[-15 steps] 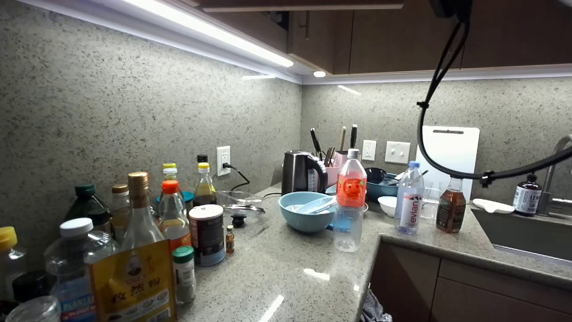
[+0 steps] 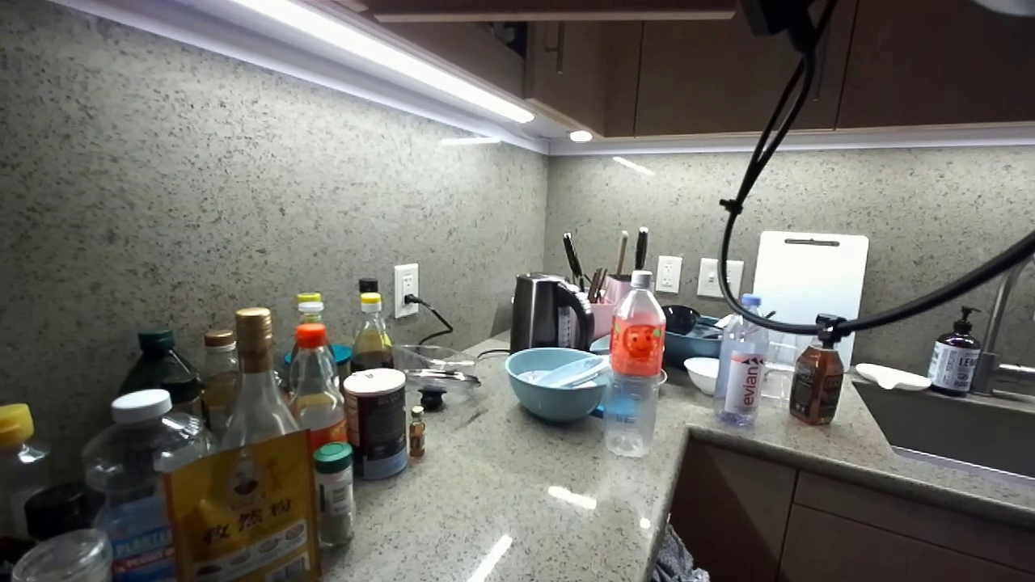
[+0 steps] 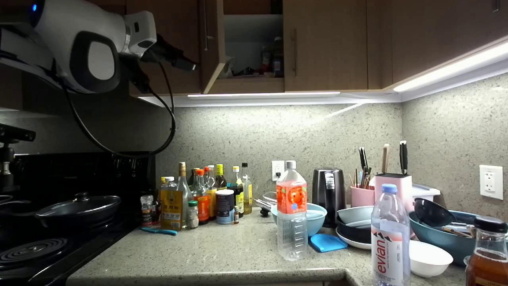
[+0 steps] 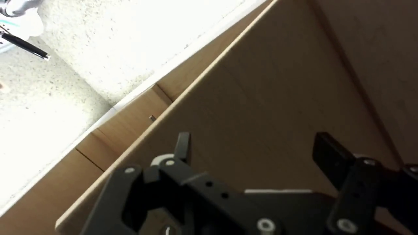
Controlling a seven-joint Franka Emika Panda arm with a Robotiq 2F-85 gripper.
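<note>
An upper cabinet door (image 3: 212,45) stands ajar, swung out from a cabinet with a few items on its shelf (image 3: 252,74). In the wrist view the broad brown panel of this door (image 4: 250,109) fills the middle, its pale edge running diagonally. My gripper is open, its black fingers (image 4: 183,147) wide apart with nothing held between them. The panel lies beyond the fingertips; whether they touch it cannot be told. From the second exterior side, the gripper (image 3: 185,62) hangs high at the left, just left of the door.
Below, the counter (image 3: 200,252) holds several sauce bottles at the left, a tall bottle with a red label (image 3: 291,195), a blue bowl (image 2: 555,388), a kettle (image 3: 328,195) and an Evian bottle (image 3: 390,238). A pan (image 3: 81,209) sits on the stove. My cable (image 2: 732,242) loops below the arm.
In the first exterior view, the arm's black end and its hanging cable have shifted a little to the left. The counter items stay where they were.
</note>
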